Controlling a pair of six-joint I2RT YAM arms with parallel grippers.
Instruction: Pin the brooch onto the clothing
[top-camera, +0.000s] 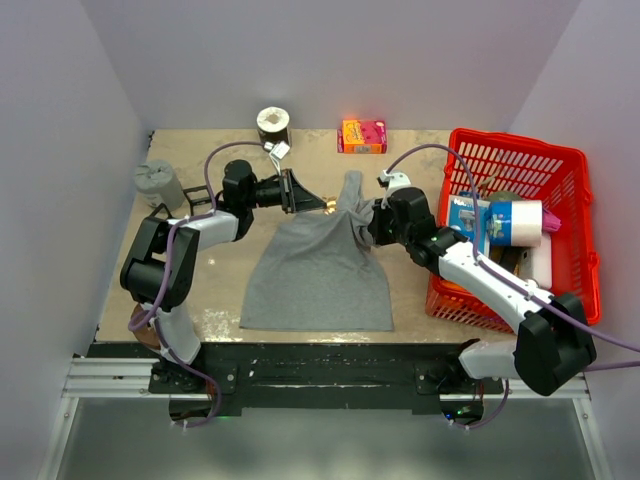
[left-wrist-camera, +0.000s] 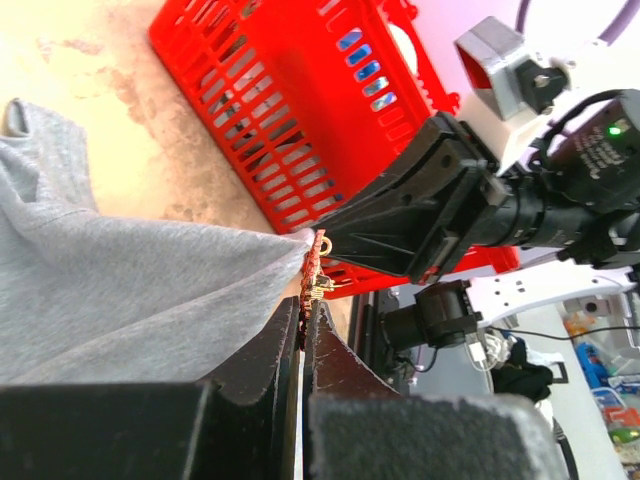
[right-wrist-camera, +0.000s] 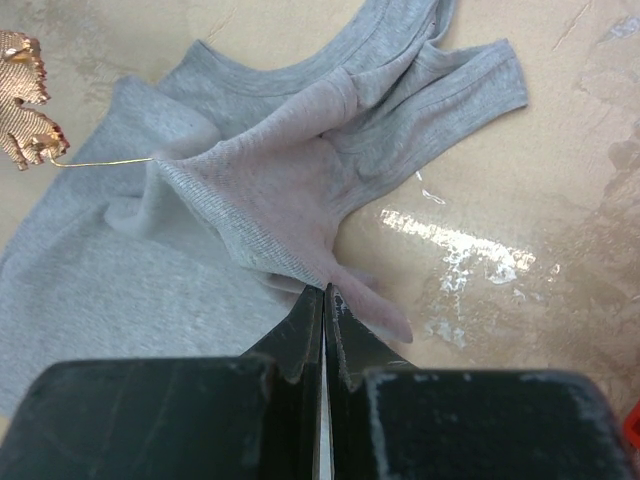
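Observation:
A grey garment (top-camera: 320, 283) lies spread on the table, its upper part lifted and drawn taut between the two arms. My left gripper (top-camera: 322, 203) is shut on the gold brooch (left-wrist-camera: 312, 272), seen edge-on in the left wrist view. From the brooch (right-wrist-camera: 22, 100) in the right wrist view, a thin pin (right-wrist-camera: 105, 162) runs to the edge of a raised fold of the garment (right-wrist-camera: 260, 180); whether it pierces the cloth cannot be told. My right gripper is shut with a pinch of that fold between its fingertips.
A red basket (top-camera: 585, 230) full of goods stands close by the right arm. At the back are a dark can (top-camera: 273, 125) and a pink and orange box (top-camera: 362, 136). A grey roll (top-camera: 158, 184) sits at the left.

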